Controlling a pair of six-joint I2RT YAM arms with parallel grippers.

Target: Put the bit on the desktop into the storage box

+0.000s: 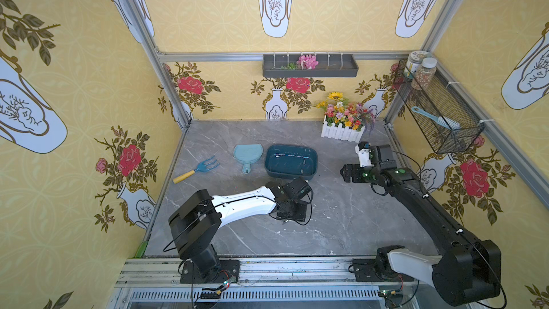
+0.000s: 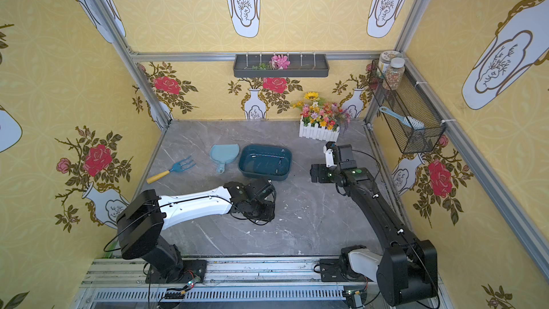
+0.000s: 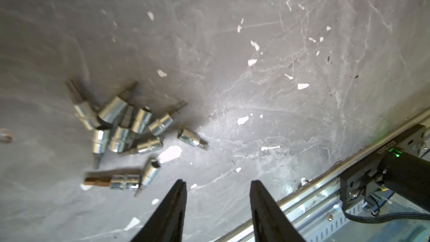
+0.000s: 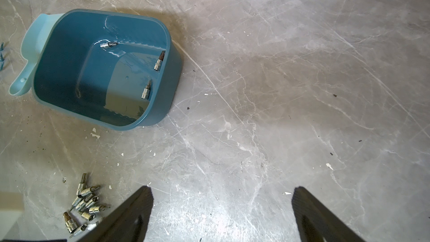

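Several metal bits lie in a loose pile on the grey desktop; in the left wrist view one bit [image 3: 191, 138] sits at the pile's right edge, and another bit [image 3: 125, 182] lies below. My left gripper is over the desk beside this pile, its fingers apart with only desktop showing between them. In the top left view the left arm hides most of the pile. The blue storage box [image 4: 169, 89] stands behind, with three bits inside, one of them a bit [image 4: 146, 89] near its wall. To the right, my right gripper hangs open and empty.
A light blue dustpan [image 1: 247, 154] sits left of the box, and a yellow-handled fork [image 1: 196, 170] lies farther left. The flower planter [image 1: 342, 131] stands at the back right. Desktop between box and right arm is clear.
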